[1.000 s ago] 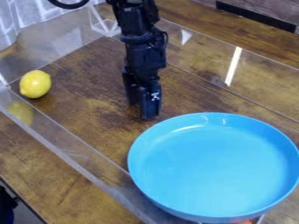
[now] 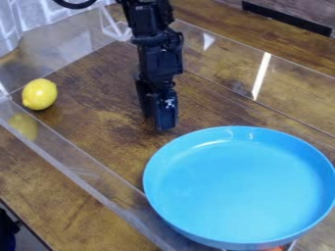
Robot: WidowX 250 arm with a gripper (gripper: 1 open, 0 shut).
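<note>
The black robot arm reaches down from the top of the camera view, and its gripper (image 2: 160, 113) is low over the dark wooden surface, near the centre and just behind a large blue round tray (image 2: 238, 181). The fingertips are dark and hard to make out, so I cannot tell whether they are open or shut, or whether anything is between them. A yellow lemon-like object (image 2: 39, 94) sits at the left, well apart from the gripper.
A transparent wall (image 2: 78, 172) runs along the left and lower edge. The wooden surface is clear to the right of the arm and between the yellow object and the gripper. A small orange item is partly visible below the tray.
</note>
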